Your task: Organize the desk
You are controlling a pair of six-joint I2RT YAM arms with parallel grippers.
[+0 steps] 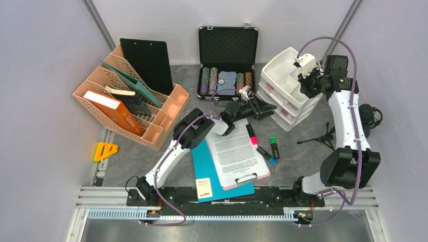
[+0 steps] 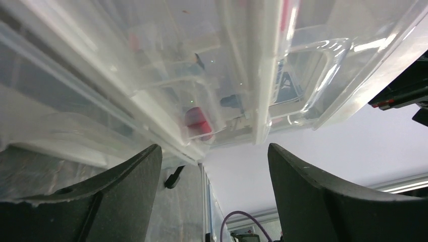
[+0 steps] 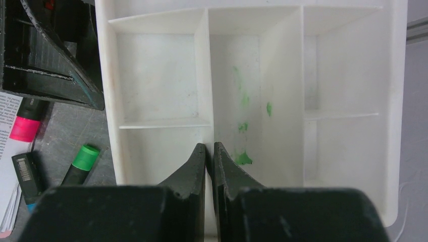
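The white drawer unit (image 1: 288,93) stands at the back right, with an open divided tray (image 3: 156,75) on top and clear-fronted drawers (image 2: 202,101) below. My right gripper points down into that tray, shut on a thin white divider (image 3: 204,91). From the left, my left gripper (image 1: 272,112) reaches to the drawer fronts. In the left wrist view its two fingers (image 2: 146,186) are apart, with drawer fronts beyond them and nothing clearly held. Pink-capped (image 1: 254,140), green-capped (image 1: 272,141) and blue-capped (image 1: 272,161) markers lie on the desk side.
A clipboard with papers (image 1: 237,156) lies on a blue folder (image 1: 207,176). An open poker-chip case (image 1: 227,48) stands behind the left gripper. The peach organizer (image 1: 161,126) holds books at left. A small tripod (image 1: 323,137) and black mug (image 1: 368,116) sit right of the drawers.
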